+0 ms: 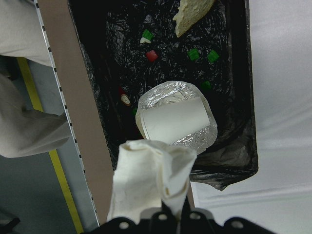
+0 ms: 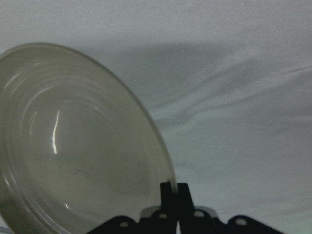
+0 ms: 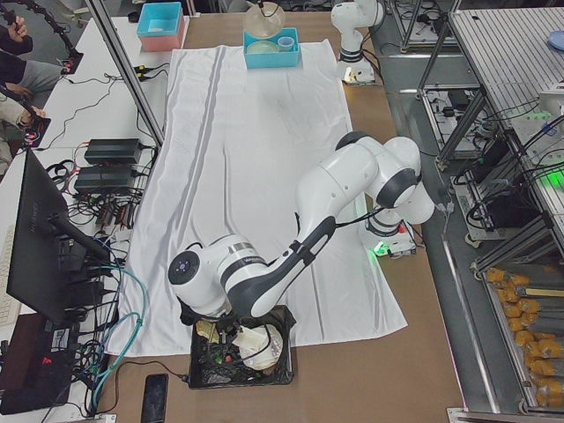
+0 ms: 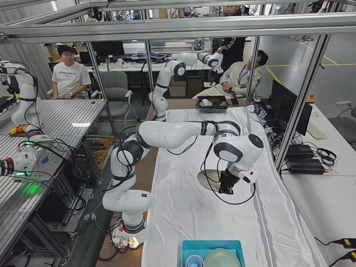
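Note:
My left gripper [image 3: 225,328] is over the black bag-lined bin [image 1: 241,97], shut on a crumpled white napkin [image 1: 146,180]. In the bin, the left wrist view shows a foil dish [image 1: 200,136] with a white paper cup [image 1: 173,119] on it, a bread piece [image 1: 190,14] and several small green and red scraps. My right gripper is shut on the rim of a beige plate [image 2: 83,141], held above the white cloth toward the far end, near the blue tub [image 4: 210,245].
The blue tub holds a green plate [image 4: 221,260] and a cup [image 4: 194,262]. The middle of the cloth [image 3: 238,150] is clear. A monitor [image 3: 44,247] and cables line the left side; metal frames stand at the right.

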